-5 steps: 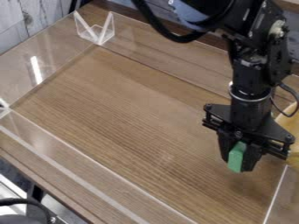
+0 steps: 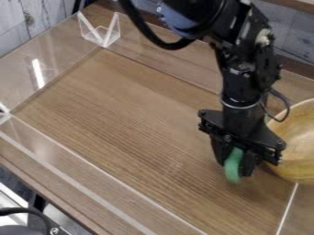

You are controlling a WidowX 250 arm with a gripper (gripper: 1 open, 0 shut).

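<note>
My black gripper (image 2: 236, 151) points down at the right of the table, just left of a wooden bowl (image 2: 295, 151). A small green object (image 2: 233, 166) sits between its fingertips, low over or on the tabletop; whether the fingers press on it is hard to tell, though it has moved along with them.
The wooden tabletop (image 2: 110, 138) is clear across the middle and left. A clear plastic piece (image 2: 101, 27) is at the back left edge. A black cable (image 2: 25, 213) is at the front left corner. The bowl is cut off by the right edge.
The gripper and the green object have moved left over the last second, by a small distance. More of the bowl shows.
</note>
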